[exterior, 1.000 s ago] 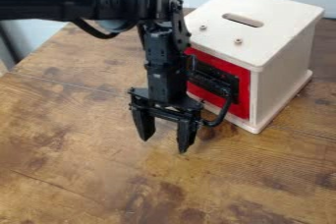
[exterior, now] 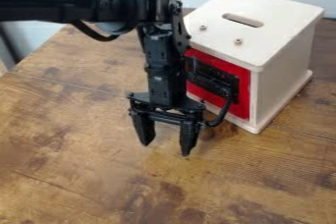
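My black gripper (exterior: 165,140) hangs over the wooden table in the middle of the view, fingers pointing down and standing apart with nothing visible between them. Just behind it, to the right, stands a pale wooden box (exterior: 273,75) with a slot in its top and a red front panel (exterior: 239,107). The arm partly hides that panel and the dark parts on it.
Bare tabletop (exterior: 79,159) lies free to the left and in front of my gripper. The table's back edge runs behind the arm, with a light wall or floor beyond at the upper left.
My gripper and wrist have shifted very slightly. The box has not moved.
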